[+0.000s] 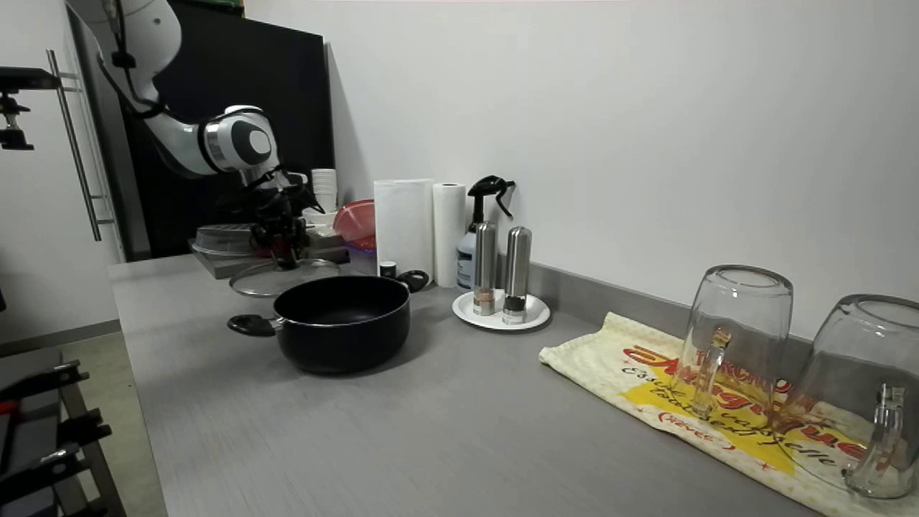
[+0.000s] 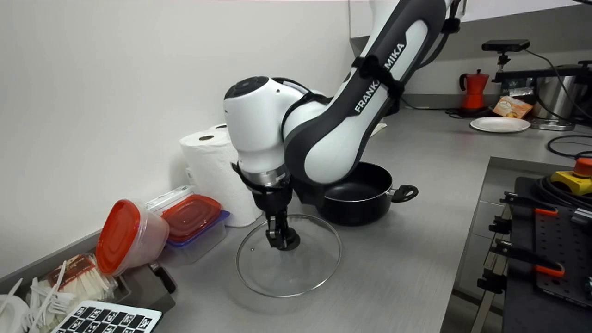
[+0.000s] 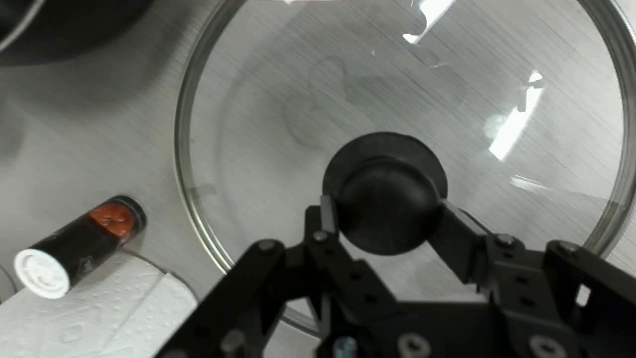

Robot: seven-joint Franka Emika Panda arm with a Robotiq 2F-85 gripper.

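Note:
A round glass lid [image 2: 299, 272] with a steel rim hangs level, a little above the counter, its faint shadow showing below it. My gripper is shut on the lid's black knob [image 3: 387, 197], one finger on each side. In exterior view 1 the gripper [image 1: 284, 254] stands behind the black pot, and the lid [image 1: 280, 278] shows partly past the pot's far side. The pot [image 1: 344, 336] is open and looks empty, with two side handles; it stands on the counter. Its edge [image 3: 65, 36] fills the upper left corner of the wrist view.
Paper towel rolls [image 1: 403, 228], a small spice jar [image 3: 83, 244] and plastic containers [image 2: 191, 222] stand close along the wall. Two steel mills rest on a white plate [image 1: 538, 314]. Glass mugs [image 1: 741, 345] stand on a cloth. The counter's front middle is clear.

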